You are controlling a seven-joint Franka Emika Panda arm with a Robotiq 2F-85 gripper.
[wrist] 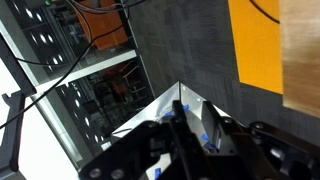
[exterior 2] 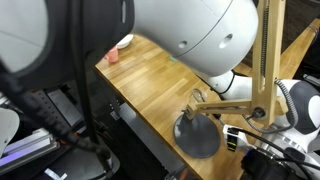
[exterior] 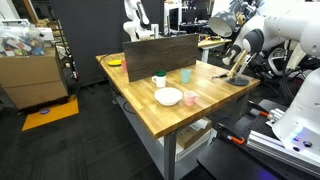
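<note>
The black gripper shows at the bottom of the wrist view, its fingers apart and nothing seen between them. Beyond it lie dark floor and a light wooden edge. In exterior view 1, the white arm (exterior: 302, 25) stands at the right; where its gripper sits there is hard to tell. A dark round disc (exterior: 234, 80) lies at the table's right end, also visible as a dark disc (exterior 2: 197, 135) in exterior view 2. A white bowl (exterior: 168, 97), pink cup (exterior: 190, 99), teal cup (exterior: 185, 76) and green-and-white mug (exterior: 160, 79) stand on the table.
A brown panel (exterior: 163, 57) stands upright along the back of the wooden table (exterior: 140, 98). A light wooden beam (exterior 2: 268, 60) rises near the disc. Under the table is a white box (exterior: 192, 136). Bare tabletop lies between the cups and disc.
</note>
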